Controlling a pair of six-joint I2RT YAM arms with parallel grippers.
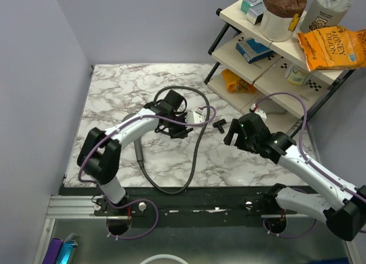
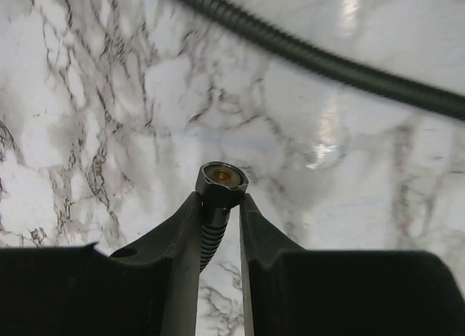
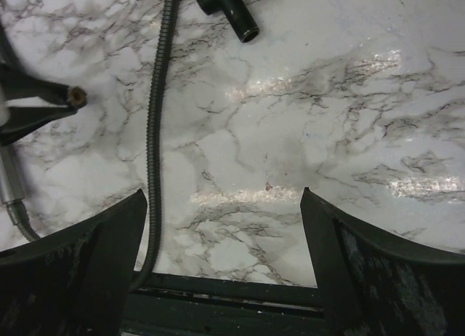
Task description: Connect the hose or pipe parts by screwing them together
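Note:
My left gripper is shut on the black hose's end fitting, whose brass-centred nut points upward, above the marble table. The corrugated hose forms a large loop on the table, with a thicker grey handle section at the left. A black T-shaped connector lies right of the loop, near the top of the right wrist view. My right gripper stands open above the table, right of the hose, with nothing between its fingers.
A shelf rack with boxes, bags and tubs stands at the back right. Walls border the table at the back and left. The table's back left and the area right of the hose are largely bare. A dark rail runs along the front edge.

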